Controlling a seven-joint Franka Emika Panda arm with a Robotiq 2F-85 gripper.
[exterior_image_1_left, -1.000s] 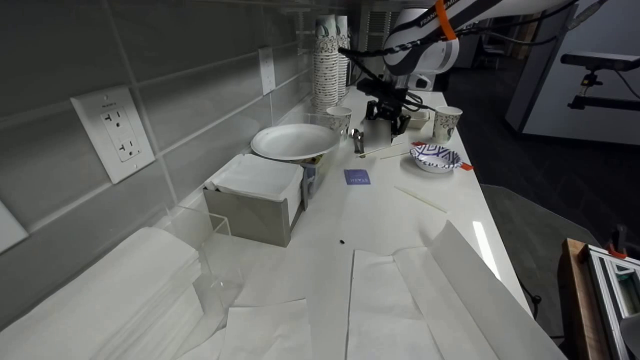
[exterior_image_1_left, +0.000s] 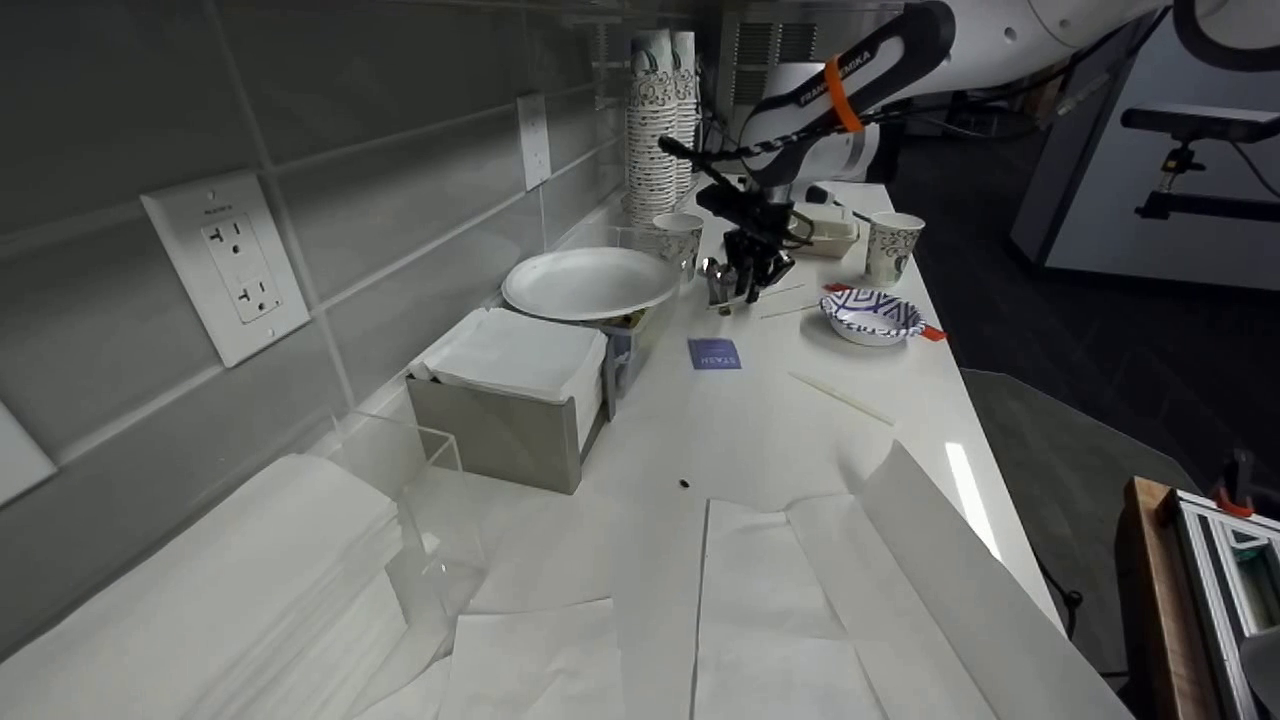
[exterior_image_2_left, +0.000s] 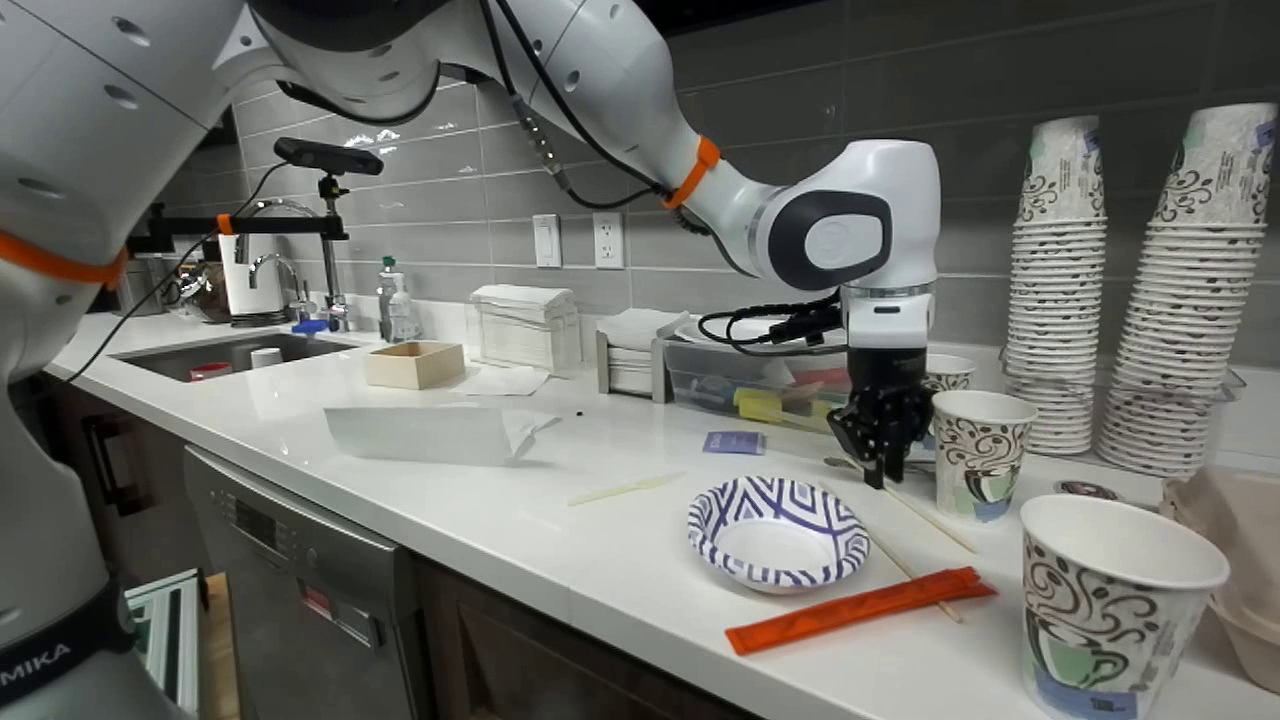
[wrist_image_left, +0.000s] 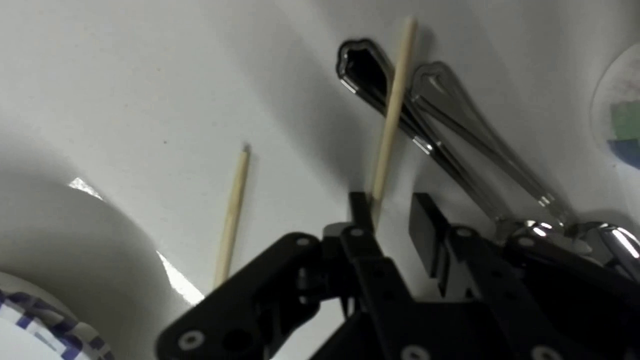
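My gripper is low over the counter, its fingers part open, one finger on each side of a narrow gap. A thin wooden stick (wrist_image_left: 392, 114) runs along the inner side of the left finger (wrist_image_left: 360, 207); whether they touch cannot be told. The stick's far end crosses over a metal spoon handle (wrist_image_left: 441, 153). A second wooden stick (wrist_image_left: 232, 216) lies apart, to the left. In exterior view 2 the gripper (exterior_image_2_left: 884, 478) stands behind the patterned bowl (exterior_image_2_left: 777, 536), left of a paper cup (exterior_image_2_left: 981, 456).
A paper cup (exterior_image_2_left: 1104, 612) and an orange packet (exterior_image_2_left: 858, 610) lie near the front edge. Tall cup stacks (exterior_image_2_left: 1056, 288) stand at the back right. A purple packet (exterior_image_1_left: 715, 354) and pale stick (exterior_image_1_left: 842, 398) lie on otherwise clear counter.
In exterior view 1 my gripper has come down and shifted left, near the spoons. Its fingers stand closer together than a second ago. The bowl and cups have not moved.
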